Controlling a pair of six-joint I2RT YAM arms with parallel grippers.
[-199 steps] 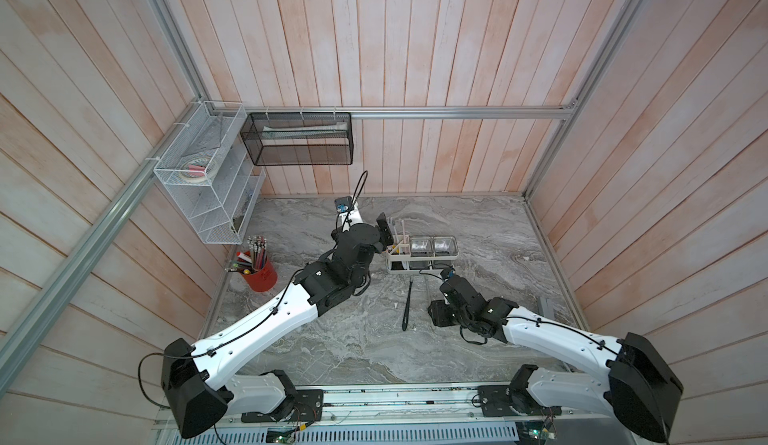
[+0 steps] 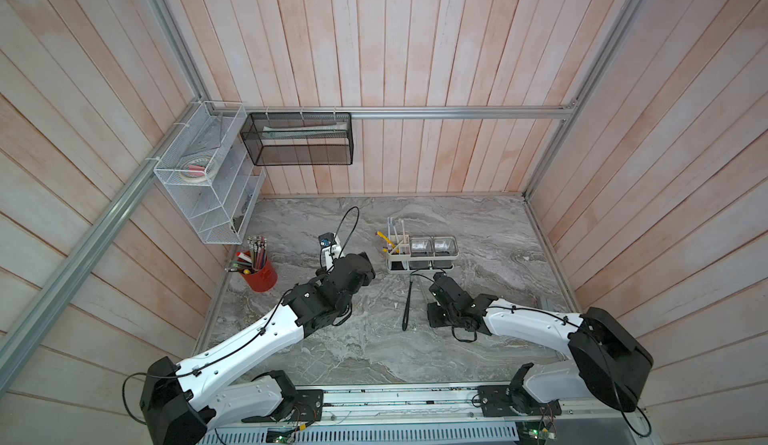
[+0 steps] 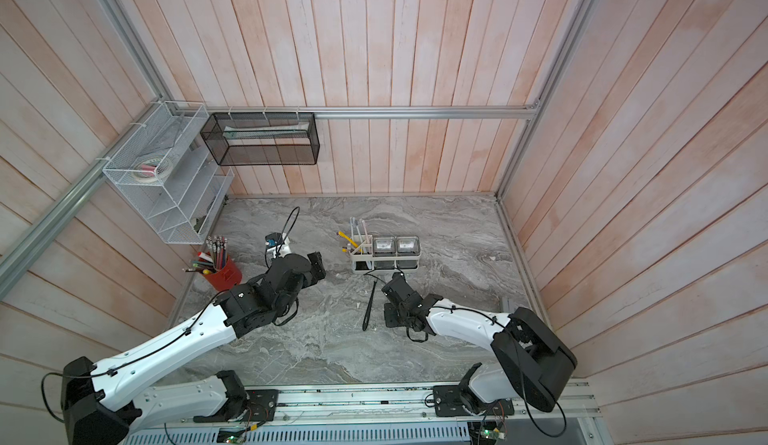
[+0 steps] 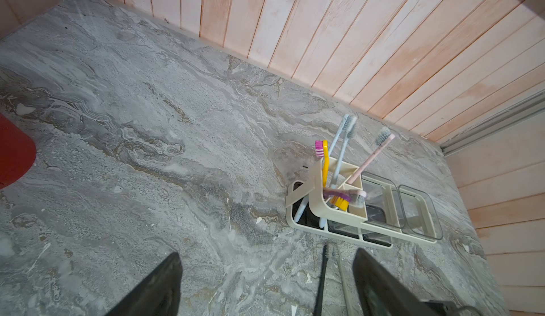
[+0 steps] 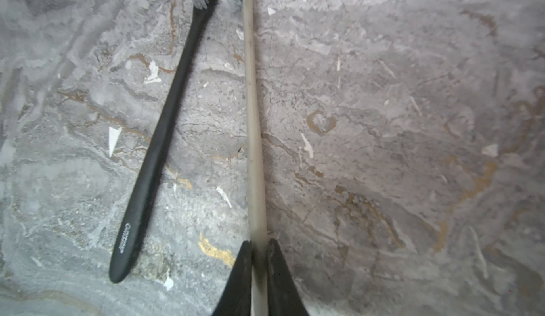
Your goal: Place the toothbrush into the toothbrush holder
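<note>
In the right wrist view a beige toothbrush (image 5: 253,128) runs lengthwise, and my right gripper is closed around its handle, a fingertip against each side. Left of it, apart, a black toothbrush (image 5: 156,145) lies on the counter. Their bristle heads sit close together at the top edge. The cream toothbrush holder (image 4: 318,194) stands further back, with several brushes upright or leaning in its left section; a yellow toothbrush (image 4: 325,165) is among them. My left gripper is open and empty, left of the holder and above the counter.
Clear cups (image 4: 383,199) fill the holder's right side. A red pot (image 2: 260,275) of pens stands at the left. A white wire shelf (image 2: 212,173) and a black mesh basket (image 2: 296,157) hang above. The grey counter (image 2: 496,221) is free behind and right of the holder.
My left gripper has drawn back from beside the holder, toward the front left. My right arm has shifted slightly left, bringing its gripper nearer the black toothbrush. The holder stayed put.
</note>
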